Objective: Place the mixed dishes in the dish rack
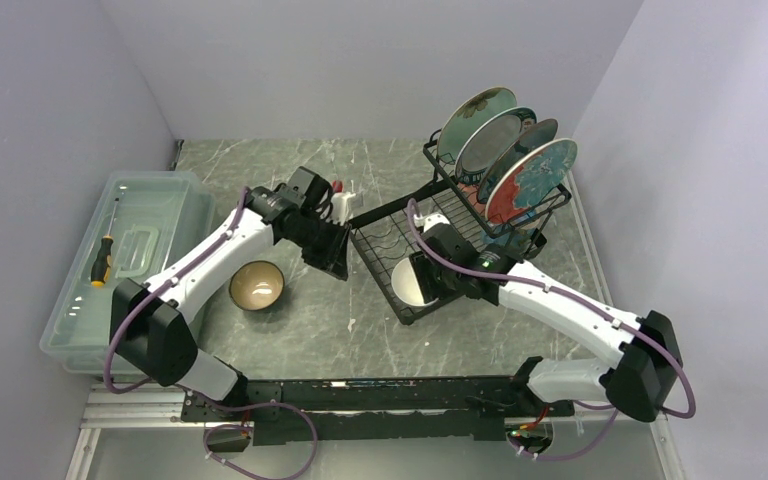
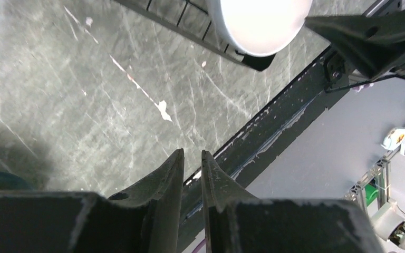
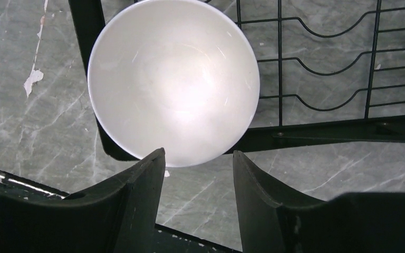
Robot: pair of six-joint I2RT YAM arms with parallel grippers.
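A white bowl (image 1: 406, 282) (image 2: 259, 23) (image 3: 173, 81) rests in the front corner of the dish rack's lower tier (image 1: 375, 255) (image 3: 327, 137). My right gripper (image 1: 425, 280) is over it, part open, its fingertips at the bowl's near rim, apparently empty. My left gripper (image 1: 338, 268) hangs left of the rack over bare counter, its tips a small gap apart with nothing between. A brown bowl (image 1: 257, 284) stands on the counter below and left of it. Several patterned plates (image 1: 530, 185) stand in the upper tier.
A lidded plastic bin (image 1: 90, 310) with a screwdriver (image 1: 102, 260) on it fills the left. Walls enclose the back and sides. The marble counter (image 1: 330, 340) is clear in front of the rack.
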